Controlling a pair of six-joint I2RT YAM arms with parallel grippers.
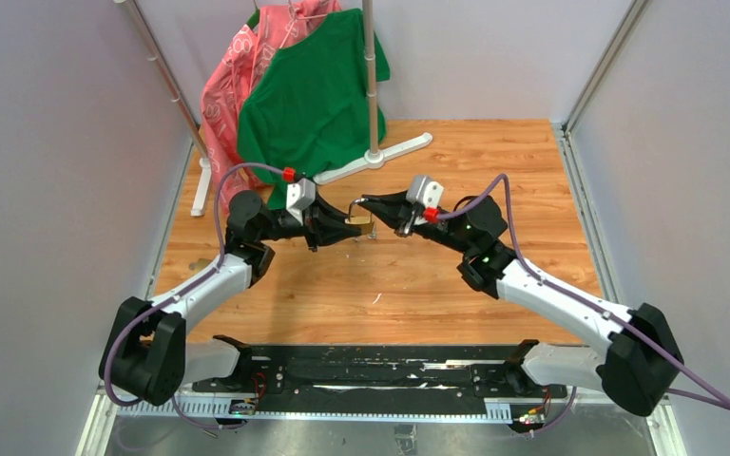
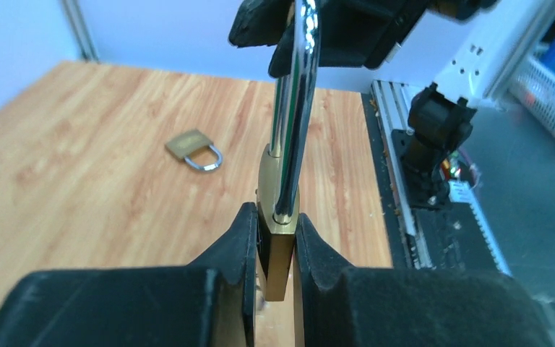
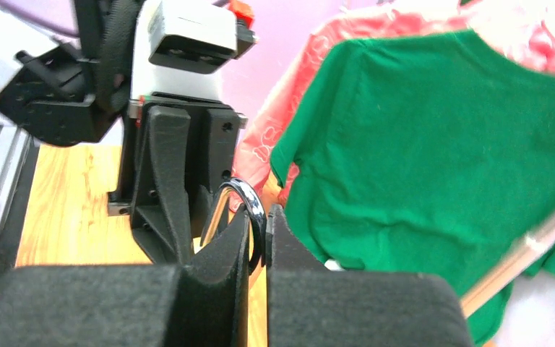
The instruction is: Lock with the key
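Observation:
A brass padlock (image 1: 359,225) with a steel shackle (image 2: 300,123) is held above the table between both arms. My left gripper (image 1: 348,226) is shut on its body (image 2: 280,260), whose narrow edge faces the left wrist camera. Above it, my right gripper (image 1: 361,200) is shut on the shackle's curve (image 3: 249,206). The shackle stands up from the body; whether it is latched, I cannot tell. Small metal pieces (image 1: 373,235), perhaps keys, show just beside the padlock in the top view. Behind the body, a blurred silvery bit (image 2: 261,300) is too indistinct to name.
A second brass padlock (image 2: 190,144) lies on the wooden table (image 1: 418,313). Toward the back stands a clothes rack (image 1: 373,104) with a green shirt (image 1: 309,104) and a pink garment (image 1: 228,85). The table's front half is mostly bare.

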